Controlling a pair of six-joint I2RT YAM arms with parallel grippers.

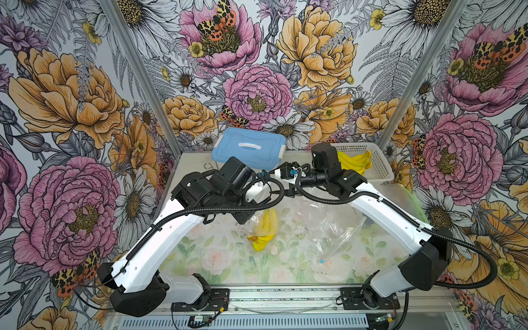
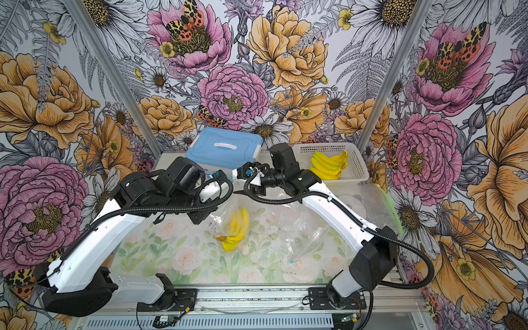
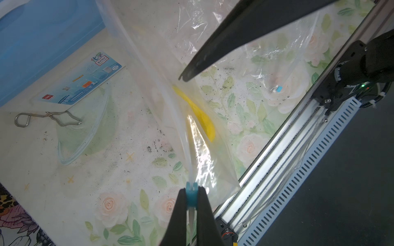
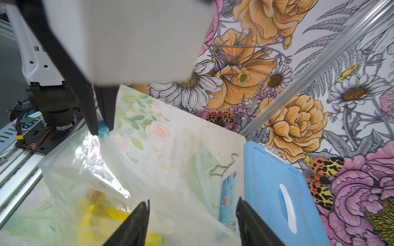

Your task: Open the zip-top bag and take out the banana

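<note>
The clear zip top bag hangs with a bunch of yellow bananas inside, seen through the plastic. My left gripper is shut on the bag's blue slider at one end of the zip. In the right wrist view, my right gripper stands open with the bag's upper edge below and between its fingers, not visibly gripped; the bag rises to the left gripper's tips at upper left.
A blue lidded box stands at the back. A white basket with more bananas is at back right. A metal clip and another clear plastic bag lie on the mat.
</note>
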